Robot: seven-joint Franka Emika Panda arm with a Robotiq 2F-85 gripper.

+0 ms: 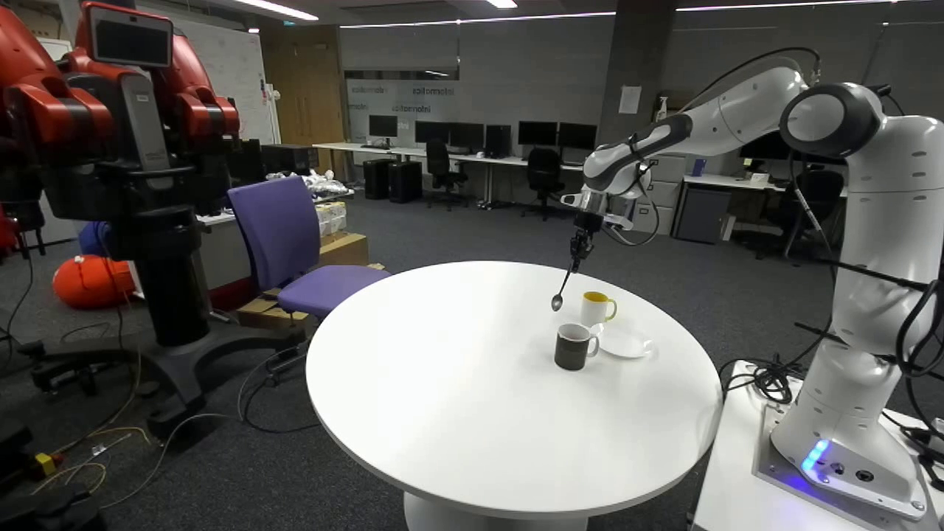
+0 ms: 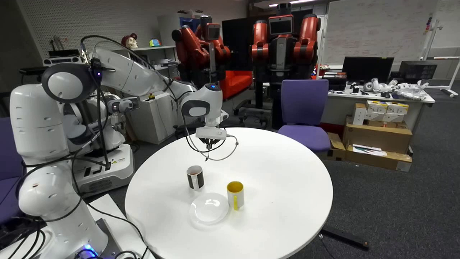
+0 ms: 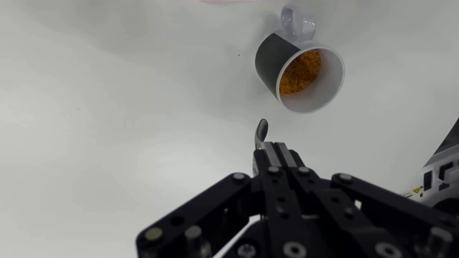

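My gripper is shut on a thin metal spoon, which hangs bowl-down above the white table. In the wrist view, the spoon's bowl pokes out just beyond the closed fingers; most of the handle is hidden. A dark-sided mug with a white rim stands upright ahead of the gripper, holding orange crumbly contents. Apart from it is a white mug with a yellow inside. A white plate lies beside both mugs. The spoon touches neither mug.
The round white table is clear across its left and front in exterior view 1. A purple chair and a red robot stand beyond its left edge. Cables hang loosely along my arm.
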